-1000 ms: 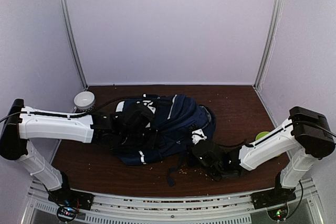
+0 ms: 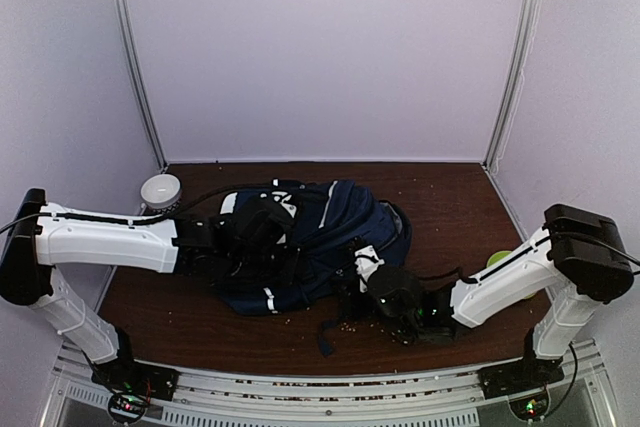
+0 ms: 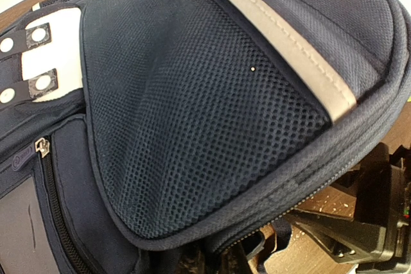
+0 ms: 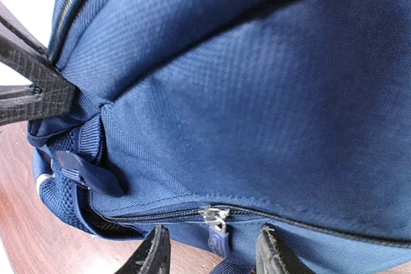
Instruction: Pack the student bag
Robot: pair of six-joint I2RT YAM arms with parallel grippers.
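The navy backpack (image 2: 355, 217) lies on the dark table, with mesh pocket (image 3: 199, 107), white patch and zips. My left gripper is at the bag's edge, fingertips mostly hidden at the bottom of its wrist view, shut on the backpack's fabric. My right gripper stands open at the bag's front side, its fingers either side of a zipper pull (image 4: 218, 239) with a metal slider. Dark fingers of the other arm (image 4: 38, 97) press on the bag at the upper left of the right wrist view.
A white bowl-like container (image 2: 160, 190) sits at the back left. A green round item (image 2: 500, 259) is at the right, partly behind the right arm. Crumbs lie near the front; the back right of the table is clear.
The right arm has shifted slightly left along the bag compared with about a second ago. The left arm and the backpack look unchanged.
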